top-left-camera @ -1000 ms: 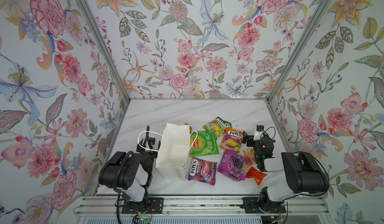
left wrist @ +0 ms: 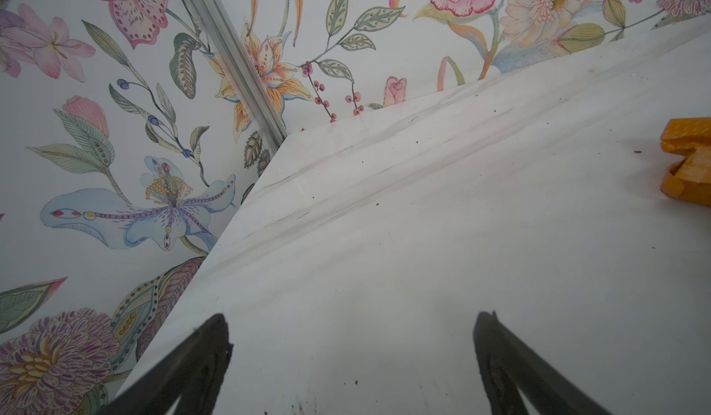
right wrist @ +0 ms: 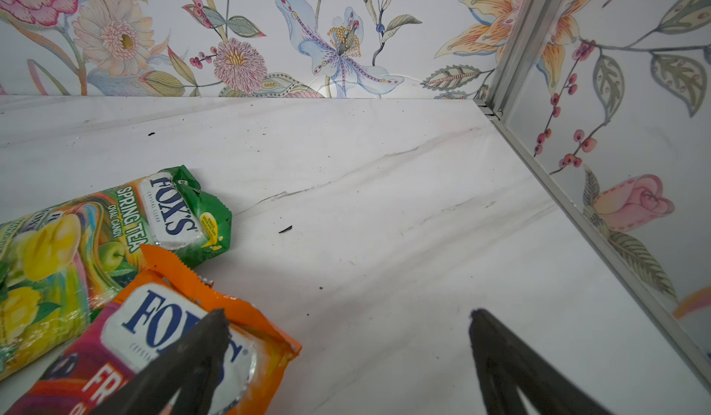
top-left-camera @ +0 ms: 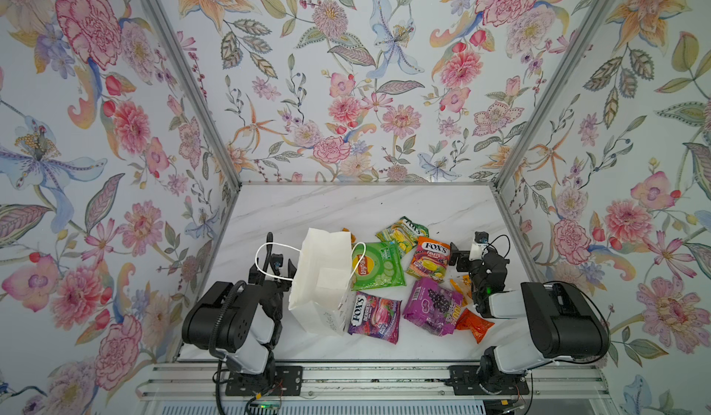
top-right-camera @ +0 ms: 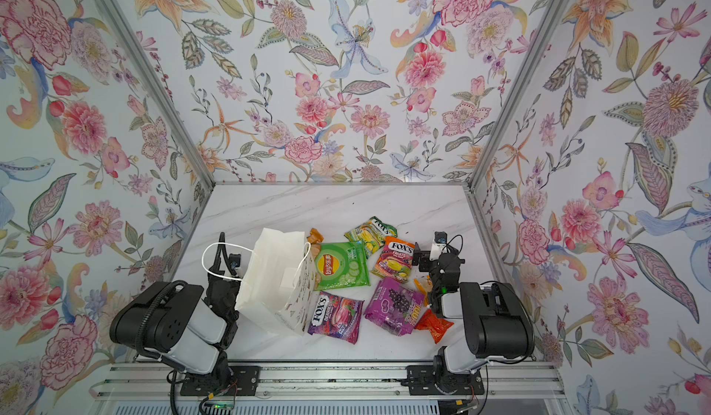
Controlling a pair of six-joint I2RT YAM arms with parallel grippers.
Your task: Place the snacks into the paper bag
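Note:
A white paper bag (top-left-camera: pixel 314 304) stands upright on the table, its mouth open and its two handles spread to the sides. To its right lie a green Lay's bag (top-left-camera: pixel 381 263), a Fox's berry pack (top-left-camera: pixel 375 316), a purple grape pack (top-left-camera: pixel 435 307), an orange Fox's fruits pack (top-left-camera: pixel 429 258) and a green-yellow Fox's tea pack (right wrist: pixel 66 244). Left of the paper bag, my left gripper is open and empty over bare table. My right gripper is open too, its left finger overlapping the orange pack in the right wrist view, nothing held.
A small orange packet (top-left-camera: pixel 474 326) and a yellow-orange one (top-right-camera: pixel 424 285) lie by the right arm, which partly covers the latter. Another orange packet (left wrist: pixel 688 160) is mostly hidden behind the paper bag from above. The back of the table is clear.
My left arm has shifted very slightly to the left and back toward its base. The right arm, the paper bag and the snacks look the same.

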